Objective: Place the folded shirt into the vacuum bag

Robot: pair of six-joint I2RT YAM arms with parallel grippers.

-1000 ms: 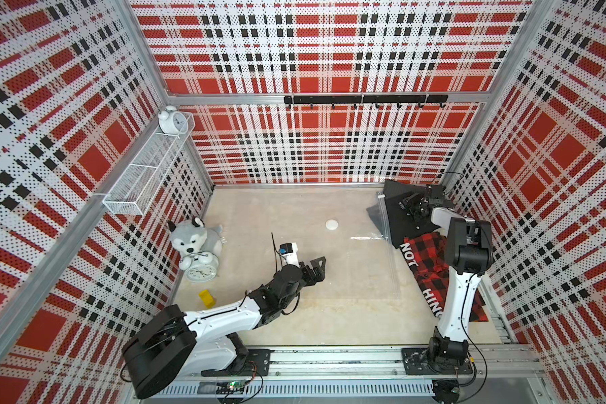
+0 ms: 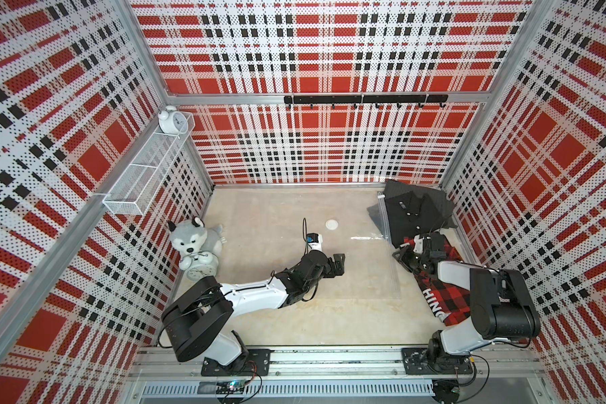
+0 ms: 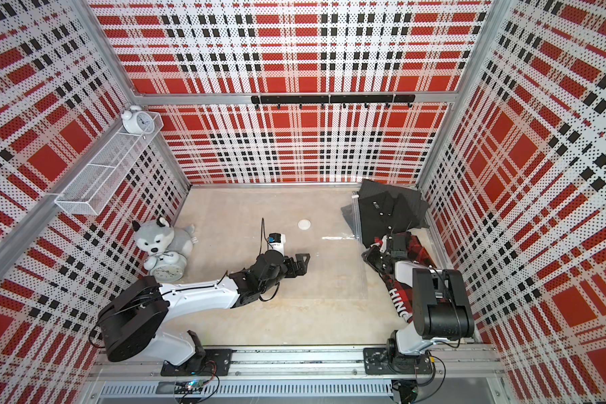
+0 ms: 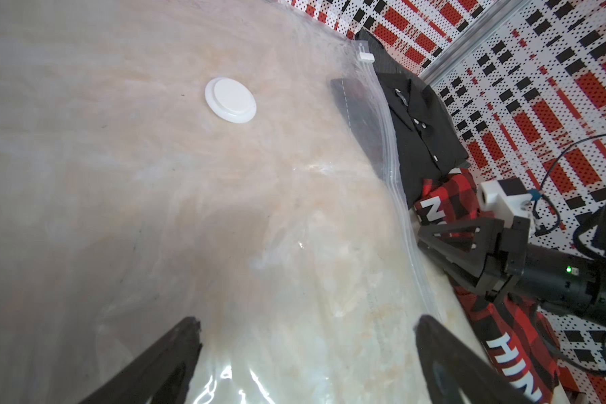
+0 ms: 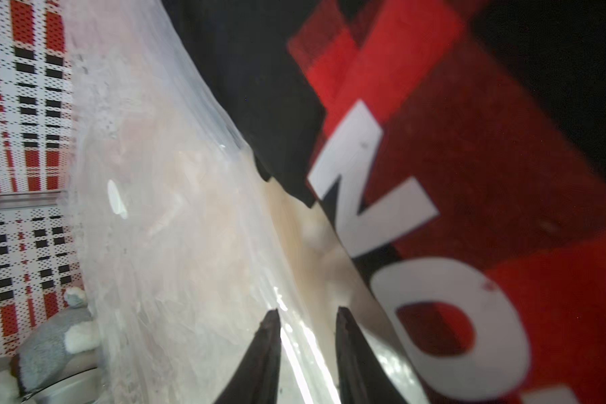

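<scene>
A clear vacuum bag (image 4: 249,235) with a round white valve (image 4: 230,99) lies flat across the table, its zip edge (image 4: 396,181) facing right. The folded black shirt (image 2: 410,208) lies at the back right; one corner shows through the bag film, while most of it is outside. In front of it is a red-and-black plaid garment (image 2: 456,299) with white letters. My left gripper stands open over the bag, empty. My right gripper is at the bag's zip edge beside the plaid garment, fingers a little apart; whether they grip the film is unclear.
A husky plush (image 2: 188,237) and a white clock (image 2: 202,267) sit at the left wall. Above them hangs a white wire basket (image 2: 141,175). The right wall stands close to both garments; the front table strip is clear.
My right gripper has come off the black shirt, forward and left to the bag's edge, now covering part of the plaid garment. My left gripper has shifted right over the bag.
</scene>
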